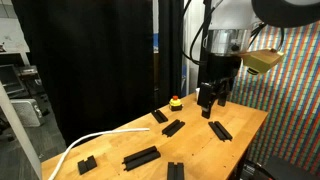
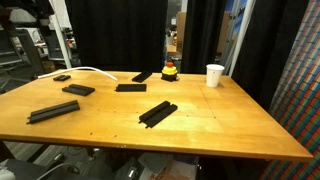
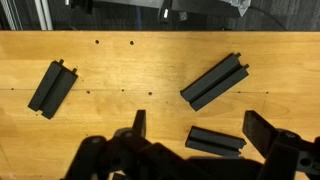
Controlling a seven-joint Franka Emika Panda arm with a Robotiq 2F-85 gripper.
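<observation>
Several black track-like pieces lie flat and apart on the wooden table. In the wrist view, one piece (image 3: 53, 88) is at left, a slanted piece (image 3: 215, 80) right of centre, and another piece (image 3: 214, 141) near the bottom. My gripper is open there, its fingers wide apart with nothing between them. Exterior view 1 has the gripper (image 1: 213, 102) hanging above the table's right side, well clear of the pieces. A long piece (image 1: 142, 158) and a short one (image 1: 87, 164) lie at the near side.
A small yellow toy with a red top (image 2: 169, 70) stands at the table's back, left of a white cup (image 2: 214, 75). A white cable (image 1: 90, 137) runs along one edge. Bare tabletop (image 2: 240, 120) shows on the right in exterior view 2.
</observation>
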